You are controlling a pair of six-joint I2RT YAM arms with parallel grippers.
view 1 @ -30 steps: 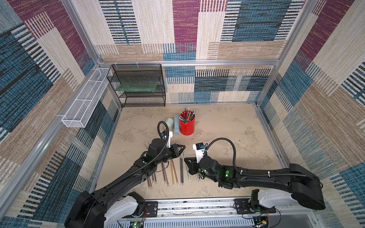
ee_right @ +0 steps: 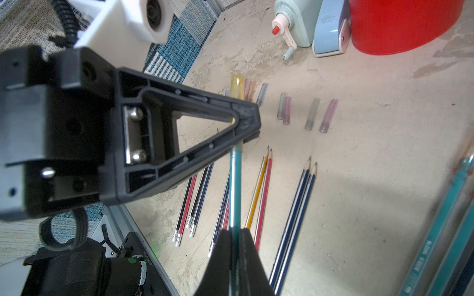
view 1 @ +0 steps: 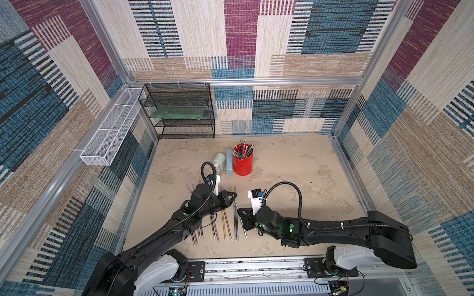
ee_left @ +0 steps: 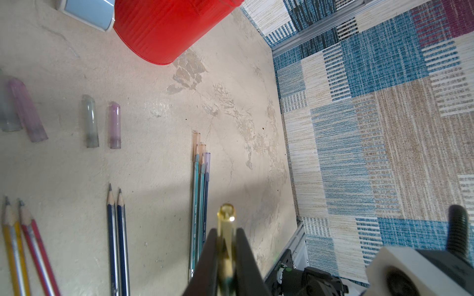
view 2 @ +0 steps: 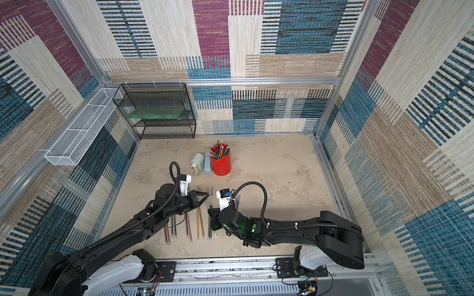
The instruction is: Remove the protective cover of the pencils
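A teal pencil (ee_right: pixel 236 182) stretches between my two grippers, a clear yellowish cover (ee_right: pixel 237 86) at its end. My left gripper (view 1: pixel 234 196) is shut on that cover; its tip sticks out past the fingers (ee_right: pixel 249 120). My right gripper (view 1: pixel 240 213) is shut on the pencil's body lower down. The left finger hides where cover and pencil meet, so how far they overlap cannot be told. Three capped pencils (ee_left: pixel 198 192) lie at the right. Bare-tipped pencils (ee_right: pixel 296 212) lie side by side to the left, with loose covers (ee_right: pixel 312 113) beyond their tips.
A red pencil cup (view 1: pixel 242 162), a blue box-like object (view 1: pixel 229 161) and a pale green bottle (view 1: pixel 219 160) stand behind the work area. Far left is a black mesh rack (view 1: pixel 177 127). The table's right side is otherwise clear.
Both grippers have shifted slightly left and toward the front edge, the pencil moving with them. The other pencils stay in place.
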